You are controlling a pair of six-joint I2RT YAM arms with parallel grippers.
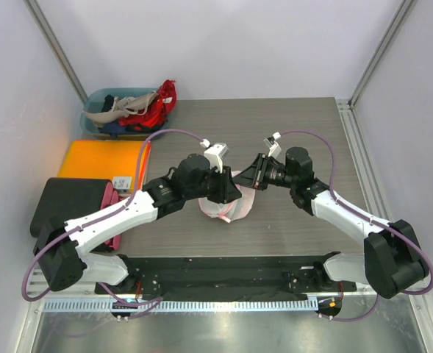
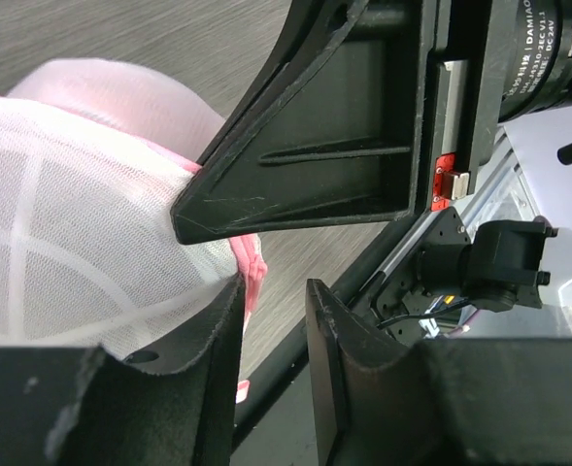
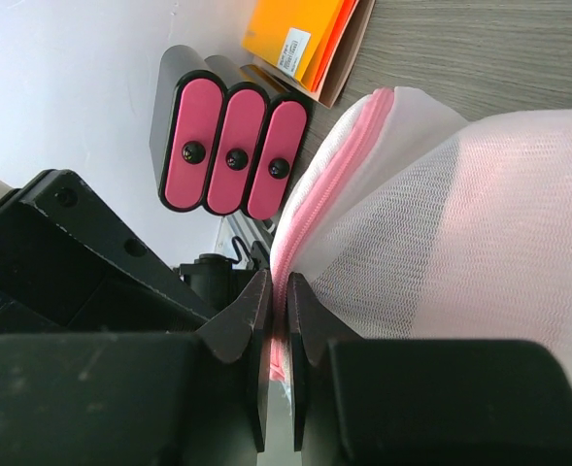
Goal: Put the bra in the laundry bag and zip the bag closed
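Note:
The white mesh laundry bag [image 1: 223,208] with pink zipper edge lies between both grippers over the table. My right gripper is shut on the bag's pink zipper edge [image 3: 328,180]. In the left wrist view my left gripper is open beside that edge, the pink tape [image 2: 250,260] just at its near finger, with the right gripper's black body above. I cannot make out the bra; the bag's inside is mostly hidden by the grippers.
A blue bin [image 1: 92,103] with red and beige cloth items stands at back left. An orange folder [image 1: 95,158] and a black case with pink drawers [image 1: 65,206] line the left side. The back and right of the table are otherwise clear.

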